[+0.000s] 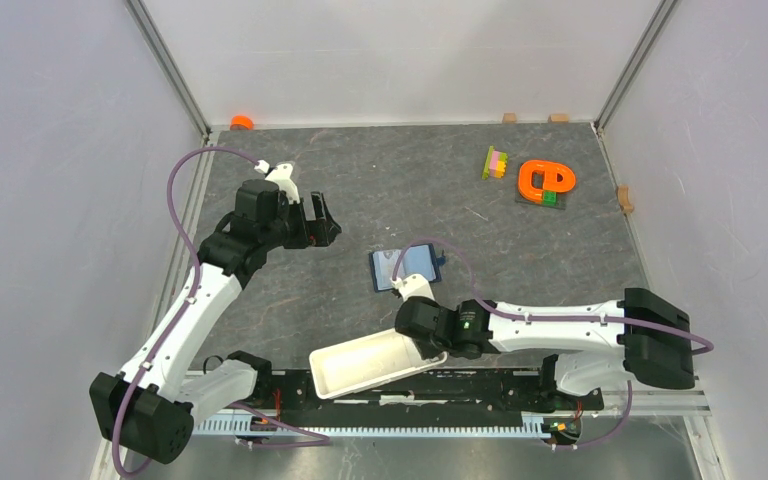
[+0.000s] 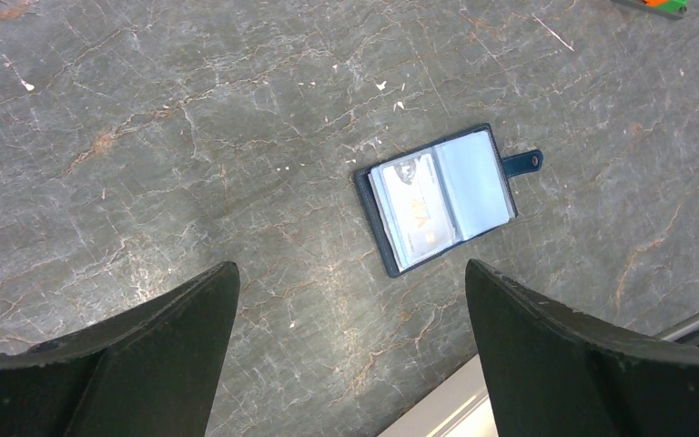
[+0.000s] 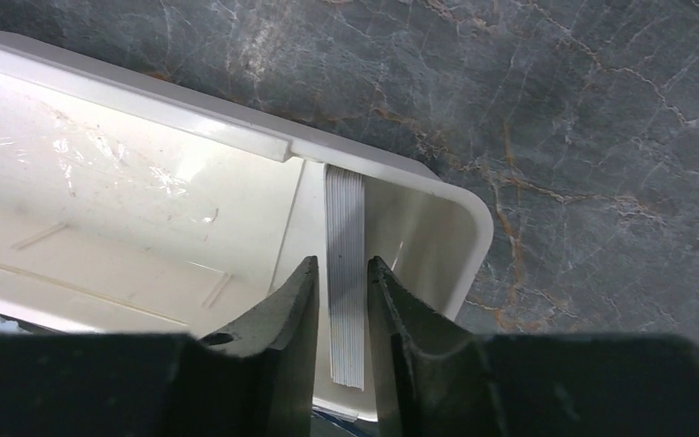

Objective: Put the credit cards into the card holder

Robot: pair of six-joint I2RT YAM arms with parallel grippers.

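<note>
A stack of cards [image 3: 345, 273] stands on edge near one end of the white tray [image 1: 345, 368]. In the right wrist view, the fingers of my right gripper are part open on either side of the stack; whether they touch it cannot be made out. The blue card holder [image 2: 441, 198] lies unfolded on the table, its clear sleeves facing up and its strap pointing right. Above the table, to the left of the holder, my left gripper [image 1: 322, 220] is open with nothing between its fingers.
At the back right lie an orange letter-shaped toy [image 1: 546, 178] and a small stack of coloured blocks [image 1: 495, 162]. An orange piece [image 1: 242, 122] sits at the far left corner. Bare table surrounds the holder.
</note>
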